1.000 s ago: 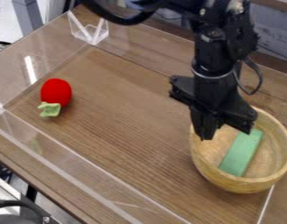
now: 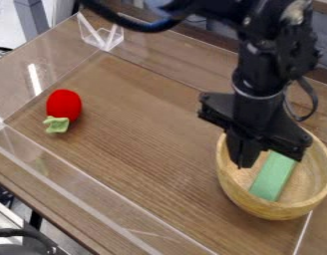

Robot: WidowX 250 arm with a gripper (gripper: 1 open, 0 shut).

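A large black gripper (image 2: 247, 149) hangs over the left part of a tan bowl (image 2: 266, 209) on the right of the table. Its fingertips are low at the bowl's rim and appear shut, with nothing visible between them. Inside the bowl lies a green block (image 2: 273, 177). A red object with a pale green top (image 2: 64, 108) lies on the left of the table.
The wooden table (image 2: 140, 139) is clear through the middle and front left. A clear plastic item (image 2: 100, 32) is at the back left edge. Dark cables run past the table's left side.
The gripper has grown larger in view as it came slightly forward and to the right over the bowl. The bowl and the other objects appear in the same places.
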